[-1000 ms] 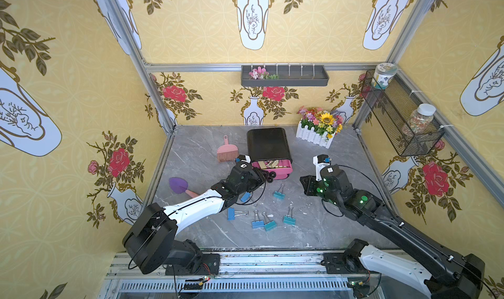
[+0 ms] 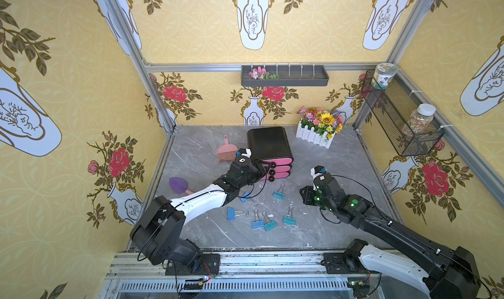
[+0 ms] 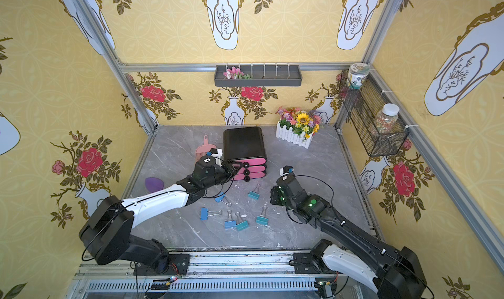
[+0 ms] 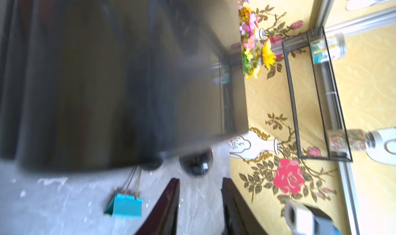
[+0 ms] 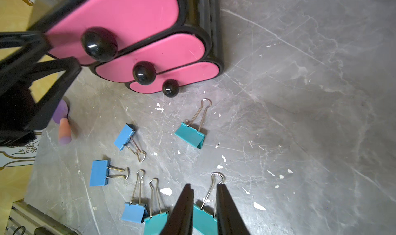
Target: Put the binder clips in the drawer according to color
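Observation:
The black cabinet [image 2: 268, 141] has pink drawers with round black knobs, all pushed in. My left gripper stands open at the cabinet's front; in the right wrist view its fingers [image 5: 66, 76] are left of the top knob [image 5: 99, 44], apart from it. Three blue clips [image 5: 99, 173] and three teal clips [image 5: 189, 135] lie on the grey table in front. My right gripper is open with nothing held, above the table to the right of the clips. One teal clip [image 5: 206, 219] shows partly behind its fingertips in that view.
A pink brush and dustpan [image 2: 226, 150] lie left of the cabinet, and a purple shovel [image 2: 179, 184] near the left arm. A flower box [image 2: 314, 135] stands at back right. The table's right side is mostly free.
One second ago the top drawer stood pulled out, with things inside; it is now pushed in. My left gripper stays by the cabinet front. The right gripper has come slightly lower.

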